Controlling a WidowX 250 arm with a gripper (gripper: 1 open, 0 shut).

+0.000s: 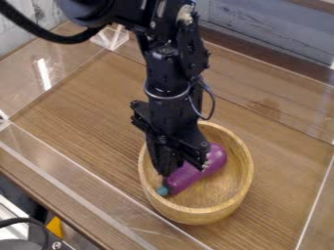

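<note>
The black gripper (164, 146) hangs low over a round tan wooden bowl (214, 201), its fingertips at the bowl's upper left part. A purple object with a small teal end (198, 176), elongated, lies in the bowl just beside and partly behind the fingers. The gripper looks dark against itself, so whether anything is between its fingers is hard to see; the purple object appears to rest on the bowl's bottom.
The wooden table (73, 117) is clear to the left and right of the bowl. A pale wall runs along the back. Some dark cable and items sit at the lower left corner.
</note>
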